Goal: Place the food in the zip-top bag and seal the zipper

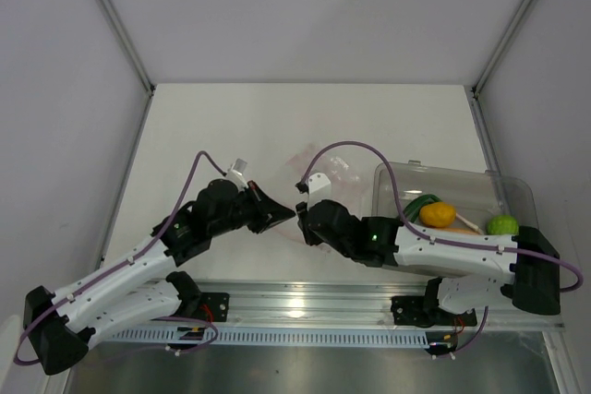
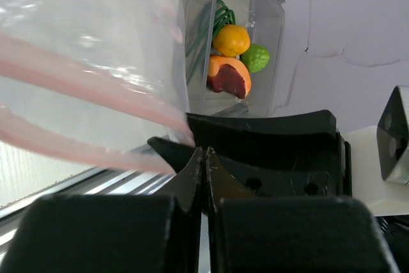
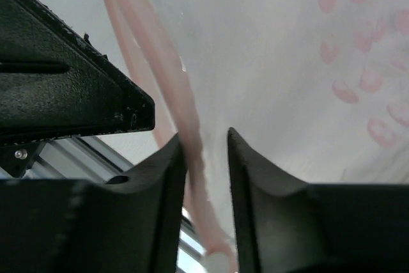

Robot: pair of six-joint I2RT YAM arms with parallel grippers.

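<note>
The clear zip top bag, printed with pink spots, lies under both arms; its pink-edged mouth stands parted in the left wrist view. No food shows inside the visible part. My left gripper is shut beside the end of that mouth, nothing visible between its tips. My right gripper is partly open, its fingers on either side of the pink bag edge. In the bin are a yellow pepper, a green vegetable, a dark red piece of food and green stalks.
The clear bin stands at the right, partly behind my right arm. The two grippers are very close together over the front middle of the white table. Clear table extends behind them; a metal rail runs along the front.
</note>
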